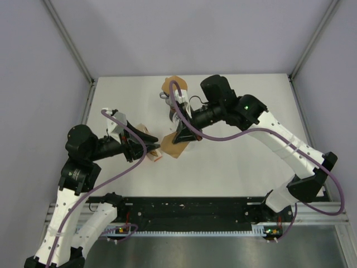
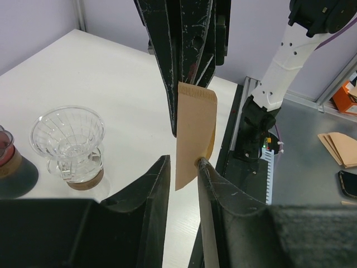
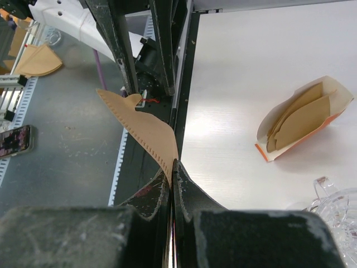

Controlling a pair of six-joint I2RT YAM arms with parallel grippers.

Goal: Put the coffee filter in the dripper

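My right gripper is shut on a brown coffee filter (image 3: pixel 148 131), which hangs with its pleated edge up (image 2: pixel 192 123). My left gripper is part open at the filter's lower part, one finger (image 2: pixel 215 218) near or touching it; in the top view it is beside the filter (image 1: pixel 174 146). The clear dripper (image 2: pixel 67 134) stands on the white table in the left wrist view and shows at the lower right of the right wrist view (image 3: pixel 337 218).
A paper holder (image 3: pixel 301 117) with more filters lies on the table (image 1: pixel 240 162). A dark carafe (image 2: pixel 17 173) stands beside the dripper. The table's front edge drops to a grey floor with loose filters (image 3: pixel 39 60) and a phone (image 3: pixel 15 140).
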